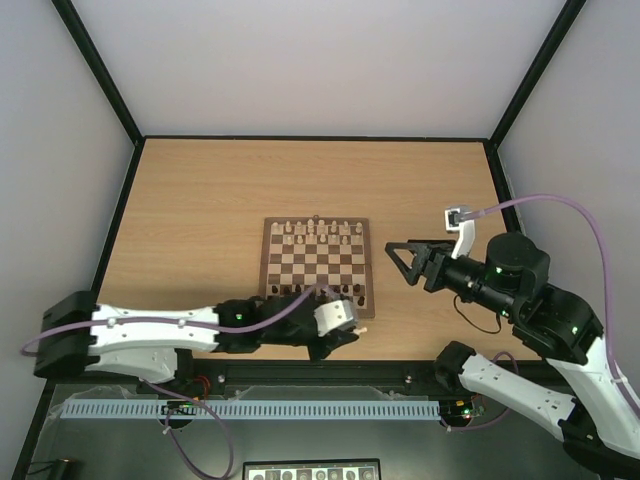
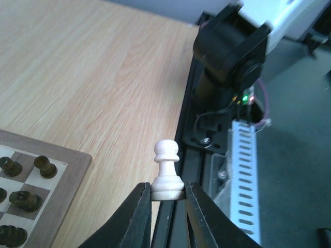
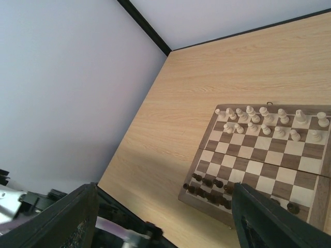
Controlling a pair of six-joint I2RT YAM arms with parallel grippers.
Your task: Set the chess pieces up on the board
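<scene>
A white pawn (image 2: 167, 168) is pinched by its base in my left gripper, held in the air with its head pointing away from the fingers. In the top view the pawn (image 1: 361, 330) shows just off the near right corner of the chessboard (image 1: 372, 270). White pieces (image 3: 284, 115) stand in two rows on the board's far side, and dark pieces (image 3: 209, 197) line its near side, partly hidden by my right gripper and the left arm. My right gripper (image 1: 388, 262) hangs open and empty, to the right of the board.
The left arm (image 1: 160, 325) stretches low across the near side of the table, over the board's near edge. Bare wood (image 1: 200, 190) lies behind and left of the board. A dark rail (image 1: 400, 372) edges the table's front.
</scene>
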